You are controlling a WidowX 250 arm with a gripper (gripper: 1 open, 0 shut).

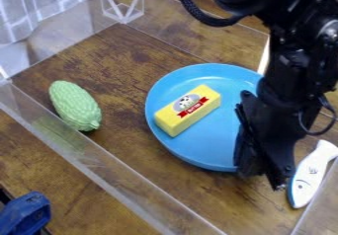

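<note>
My black gripper (264,160) is low at the right side of a blue plate (199,145), over its edge, with the fingertips partly hidden by its own body, so I cannot see whether anything is between them. A yellow box (187,110) with a red label lies on the plate, left of the gripper.
A green, bumpy, elongated gourd (74,106) lies at the left. A white and blue fish-shaped object (309,175) is right of the gripper. Clear walls border the wooden surface (119,61). A blue object (22,213) sits at the lower left. The upper left floor is free.
</note>
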